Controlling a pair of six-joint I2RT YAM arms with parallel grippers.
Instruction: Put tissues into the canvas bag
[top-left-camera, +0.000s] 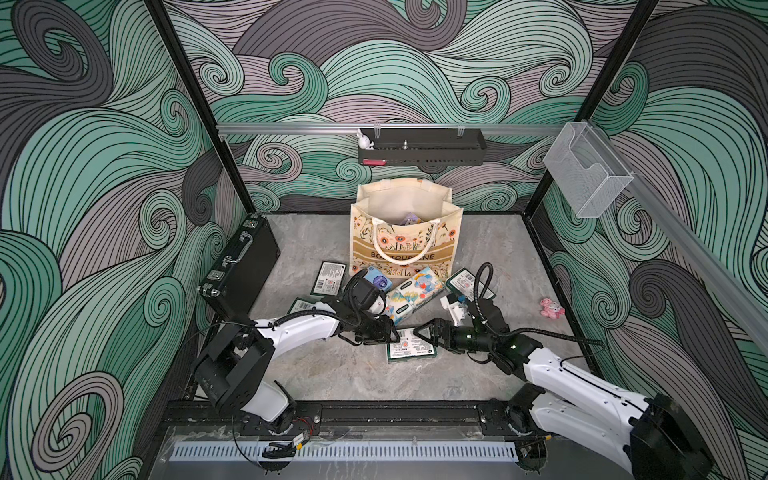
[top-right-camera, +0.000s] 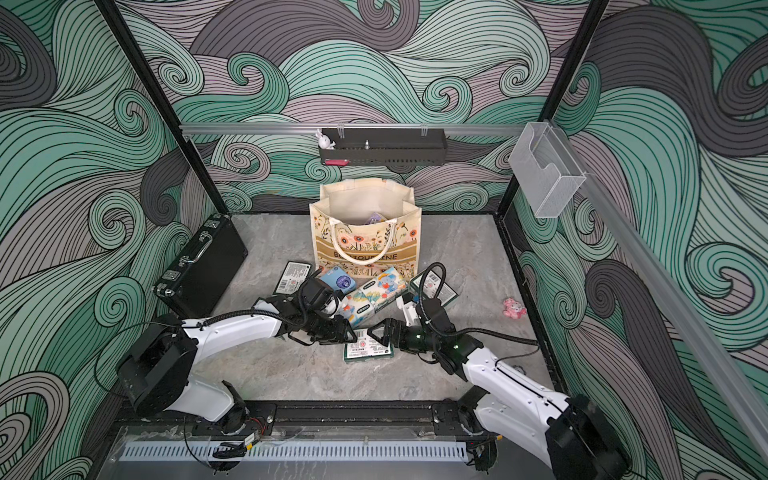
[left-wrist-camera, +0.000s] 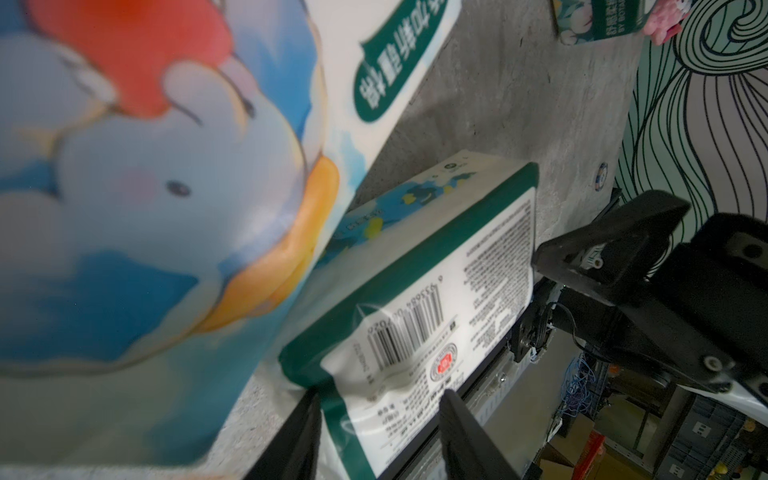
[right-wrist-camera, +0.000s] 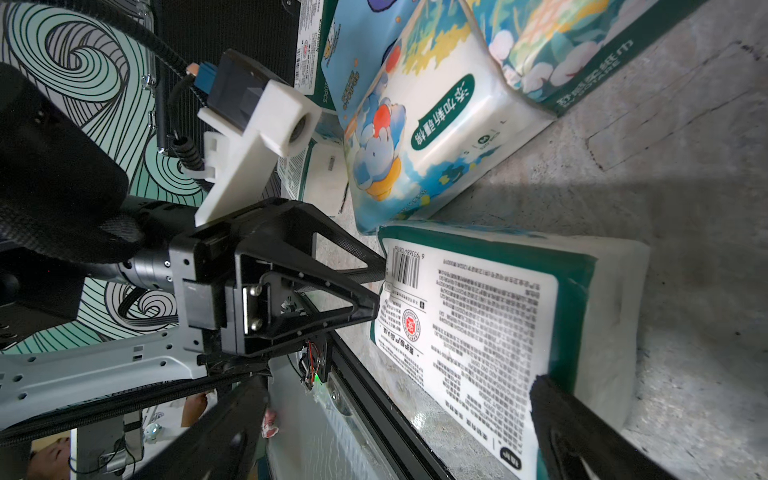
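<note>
A floral canvas bag (top-left-camera: 405, 240) stands upright at the back of the table. Before it lie several tissue packs, including a colourful one (top-left-camera: 412, 292) and a white-labelled one (top-left-camera: 409, 344) between my grippers. My left gripper is at that white pack's left end, fingers apart, nothing visibly held. My right gripper stands open at the same pack's other end, its fingertips low at the frame's bottom edge in the right wrist view.
A black case (top-left-camera: 238, 264) stands at the left, with packs (top-left-camera: 328, 278) beside it. A pink toy (top-left-camera: 552, 308) lies at the right edge. The back right corner and front-left of the table are clear.
</note>
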